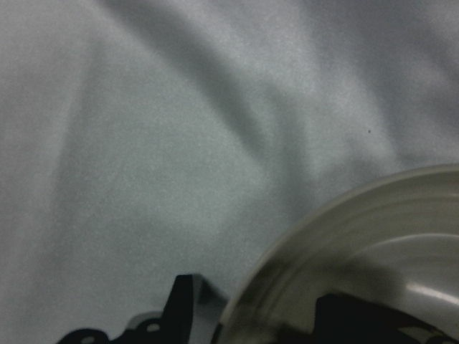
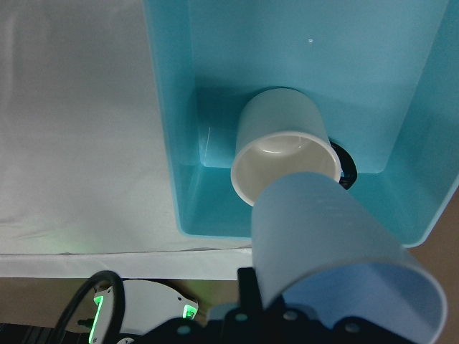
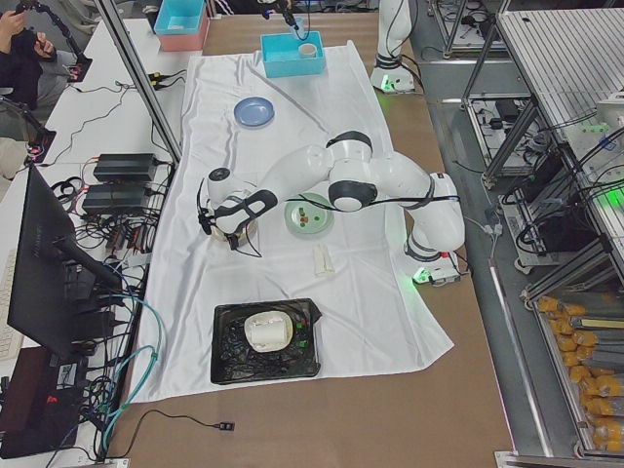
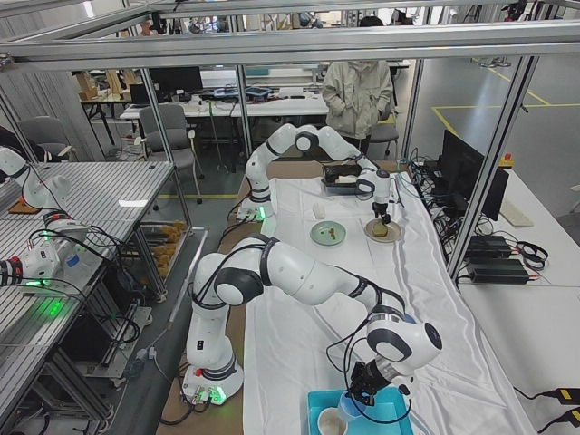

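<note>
My right gripper (image 4: 367,385) holds a light blue cup (image 2: 323,236) above a teal bin (image 2: 380,64); a white cup (image 2: 276,118) with a dark part at its side is inside the bin. My left gripper is low at a plate (image 1: 401,215), its fingers on either side of the rim; whether they close on it is unclear. The camera right view shows something yellowish on that plate (image 4: 395,234).
A green plate (image 3: 310,226) with small items, a blue plate (image 3: 253,111) and a black tray (image 3: 265,361) with a white object sit on the white cloth. A monitor (image 3: 49,273) stands beside it.
</note>
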